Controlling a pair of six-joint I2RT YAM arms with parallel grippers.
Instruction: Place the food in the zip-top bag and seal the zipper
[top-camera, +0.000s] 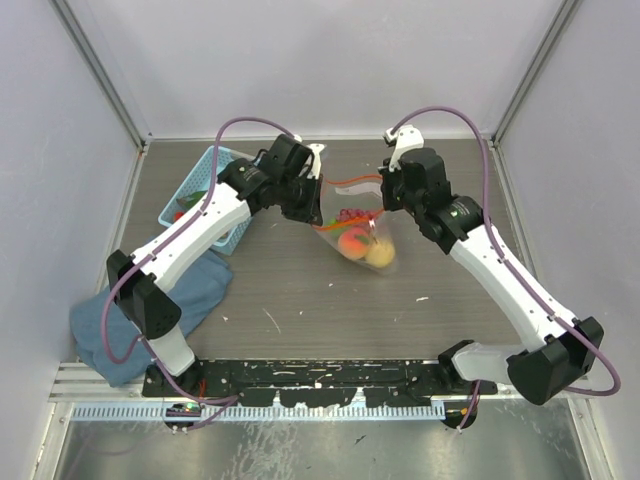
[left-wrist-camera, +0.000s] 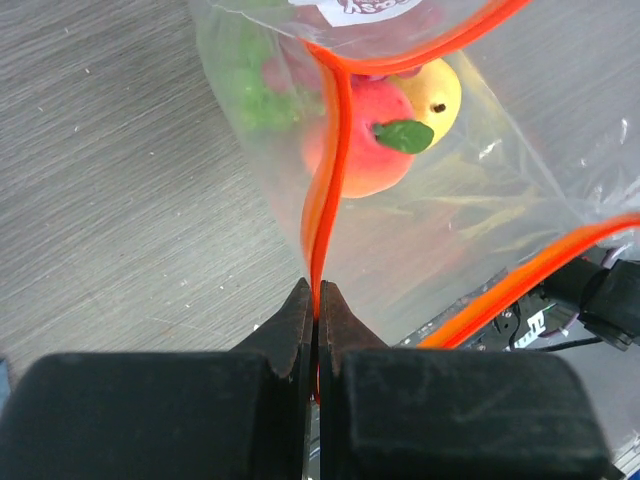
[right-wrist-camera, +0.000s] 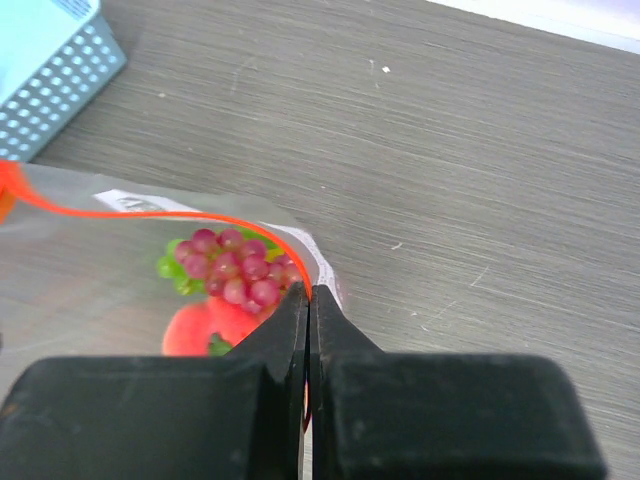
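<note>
Between my two arms hangs the clear zip top bag (top-camera: 345, 203), its orange-edged mouth spread wide. Inside lie a red peach (top-camera: 353, 242), a yellow fruit (top-camera: 380, 253) and a bunch of grapes (top-camera: 352, 214); something green shows beside the grapes. At one end of the mouth, my left gripper is shut on the orange zipper edge, which runs down between its fingertips. My right gripper is shut on the opposite end of the orange edge. The grapes and the peach show through the film in the right wrist view.
A light blue basket (top-camera: 182, 193) with some items in it stands at the back left, partly behind my left arm. A blue cloth (top-camera: 200, 290) lies at the left front. Open table (top-camera: 290, 310) surrounds the bag in front.
</note>
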